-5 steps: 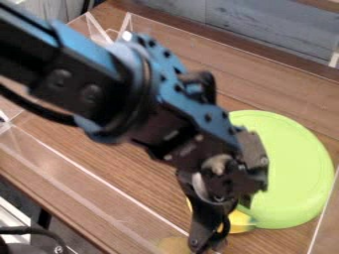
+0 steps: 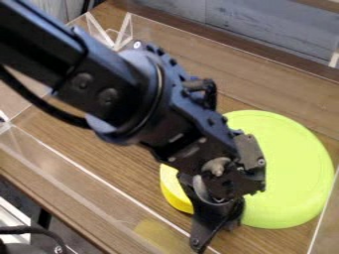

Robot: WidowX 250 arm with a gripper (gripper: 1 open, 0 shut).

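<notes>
My black gripper (image 2: 212,220) points down at the wooden floor of the clear-walled box, at the front edge of a lime-green disc (image 2: 288,159). Its fingers are shut, and I see nothing clearly held between them. A yellow object (image 2: 173,187) lies just behind the gripper, partly hidden by it, beside or under the left edge of the disc.
Clear acrylic walls surround the wooden floor (image 2: 199,77), which is bare toward the back. A dark cable and a white object sit outside the box at the lower left. A grey panel (image 2: 239,35) stands behind.
The arm has shifted slightly right, and more of the yellow object shows to the left of the gripper. The disc looks unmoved.
</notes>
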